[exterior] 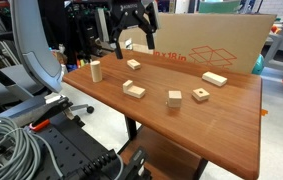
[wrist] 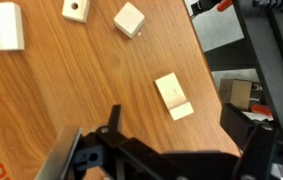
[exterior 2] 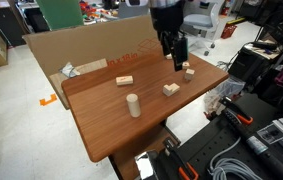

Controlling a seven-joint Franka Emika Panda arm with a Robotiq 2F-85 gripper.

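My gripper is open above the wooden table, its two dark fingers spread wide with nothing between them. Beneath it lies a small pale wooden block [wrist: 173, 96] with a raised lighter end, near the table's front edge. In exterior view 1 the same block [exterior: 134, 91] rests flat on the table, well below the fingertips [exterior: 150, 52]. Exterior view 2 has the gripper [exterior 2: 170, 52] above and behind the block [exterior 2: 171, 89].
A cube-like block [exterior: 174, 98], a flat block with a hole [exterior: 200, 93] and a long white block [exterior: 214, 78] stand to the right. A small cylinder [exterior: 96, 71] is at the left, another block [exterior: 133, 65] at the back. Cardboard [exterior: 201, 42] borders the far side; the table's right is otherwise clear.
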